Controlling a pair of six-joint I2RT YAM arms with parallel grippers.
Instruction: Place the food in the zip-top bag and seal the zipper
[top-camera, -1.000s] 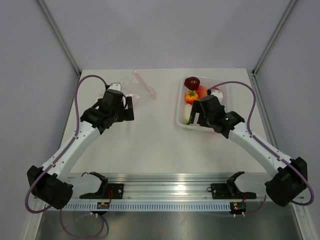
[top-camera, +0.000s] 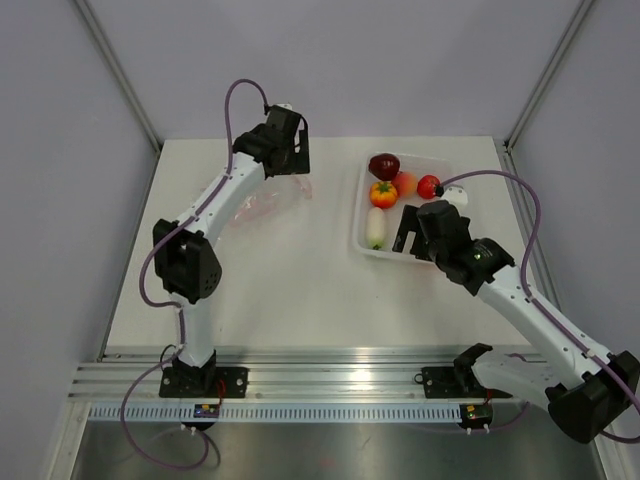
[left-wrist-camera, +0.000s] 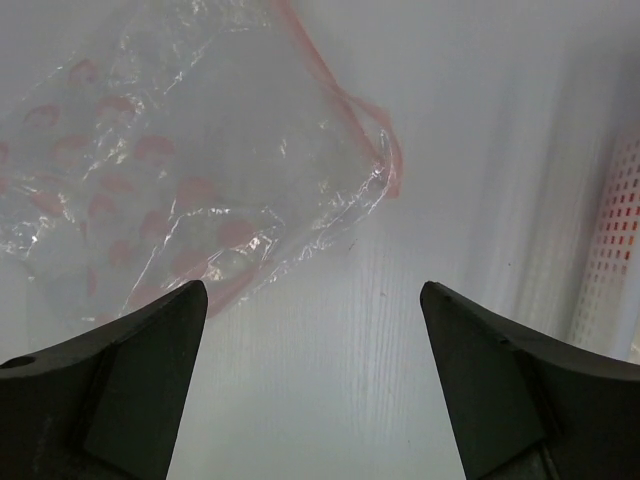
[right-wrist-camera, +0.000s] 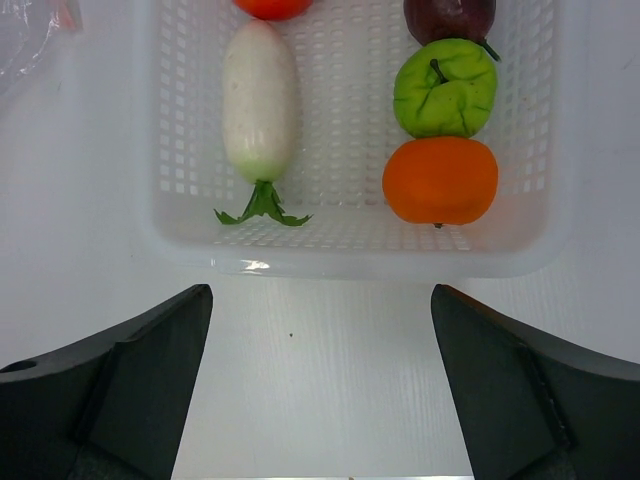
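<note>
A clear zip top bag (left-wrist-camera: 200, 160) with red printed spots and a pink zipper strip (left-wrist-camera: 325, 75) lies flat on the table at the back left. Above its right part hovers my left gripper (top-camera: 300, 168), open and empty; the arm hides some of the bag in the top view. In the white basket (right-wrist-camera: 350, 255) are a white radish (right-wrist-camera: 260, 100), an orange persimmon-like fruit (right-wrist-camera: 440, 181), a green pepper (right-wrist-camera: 446, 88), a dark purple item (right-wrist-camera: 450, 18) and a red one (right-wrist-camera: 272, 6). My right gripper (top-camera: 405, 240) stands open over the basket's front, nothing between its fingers.
The white table (top-camera: 290, 290) is bare in front of and between the bag and the basket. The basket's walls (top-camera: 357, 205) rise around the food. A metal rail (top-camera: 330, 360) runs along the table's front edge.
My left gripper has moved right and toward the back, over the bag's right part. The right gripper has shifted slightly right and forward. Bag and food lie where they were.
</note>
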